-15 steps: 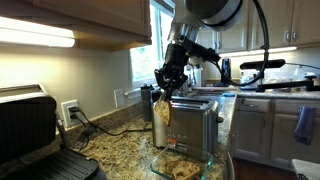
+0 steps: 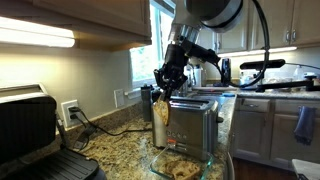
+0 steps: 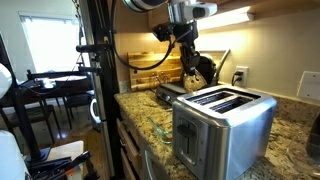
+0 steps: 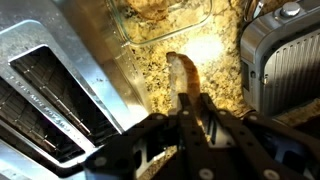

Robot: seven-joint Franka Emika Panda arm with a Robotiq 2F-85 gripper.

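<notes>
A slice of bread [image 2: 161, 110] hangs edge-down from my gripper [image 2: 163, 96], which is shut on its upper end. In the wrist view the slice [image 4: 183, 76] shows as a narrow brown strip beyond the dark fingertips. The silver toaster [image 2: 192, 124] stands just beside the held slice. From above, its two long slots [image 4: 38, 82] look empty, and the bread is off to the side of them, over the counter. Exterior view 2 has the toaster [image 3: 213, 138] in the foreground, with the held slice visible above and behind it.
A clear glass dish [image 2: 157, 165] with bread in it sits on the granite counter near the toaster. A dark ridged appliance [image 2: 28, 128] occupies the left, with a black cord [image 2: 105, 130] running behind. Cabinets [image 2: 95, 18] overhang the wall side.
</notes>
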